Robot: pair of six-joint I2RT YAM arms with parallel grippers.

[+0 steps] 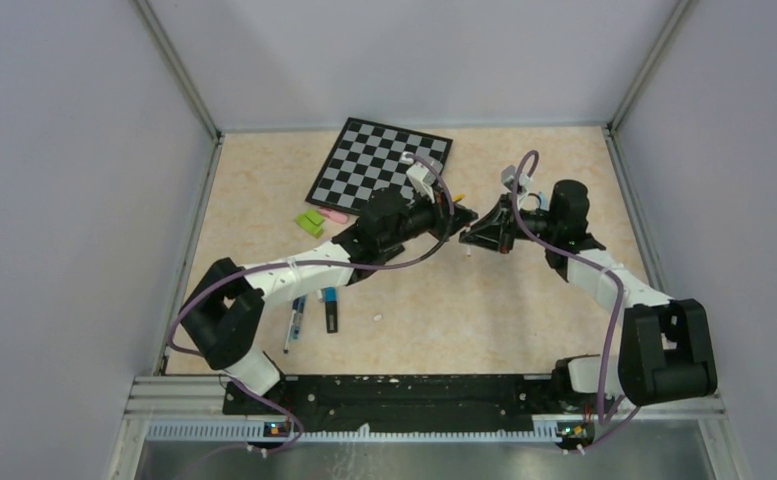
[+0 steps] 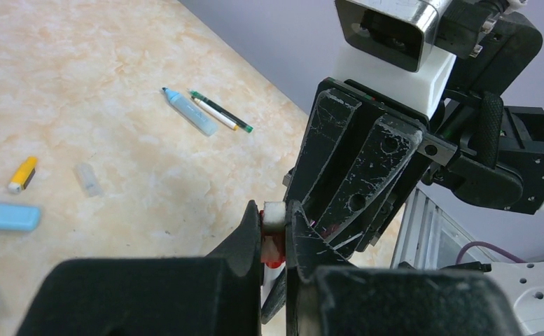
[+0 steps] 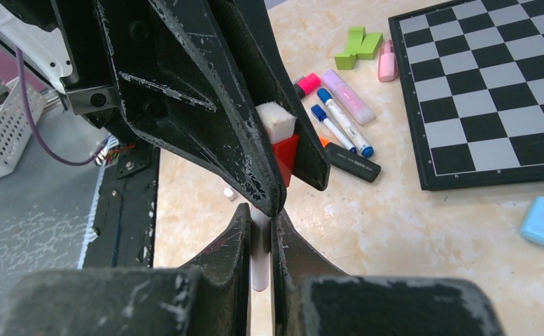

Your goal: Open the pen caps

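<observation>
Both my grippers hold a slim pen close together above the middle of the table. In the right wrist view, the red part (image 3: pixel 286 158) with a whitish end is between the fingers of my left gripper (image 1: pixel 467 214). Below it, the white barrel (image 3: pixel 260 255) runs through the shut fingers of my right gripper and sticks out underneath. The left wrist view has the whitish end (image 2: pixel 274 215) pinched between the left fingers. Whether red part and barrel are joined is hidden. An open-tipped blue highlighter (image 2: pixel 193 115) lies by a green pen (image 2: pixel 234 117).
Markers lie on the left, including a blue-and-white one (image 3: pixel 349 126) and a black one (image 3: pixel 353 163). A chessboard (image 1: pixel 374 160) sits at the back. A yellow cap (image 2: pixel 23 173) and a light blue block (image 2: pixel 10 217) lie loose. The front right tabletop is clear.
</observation>
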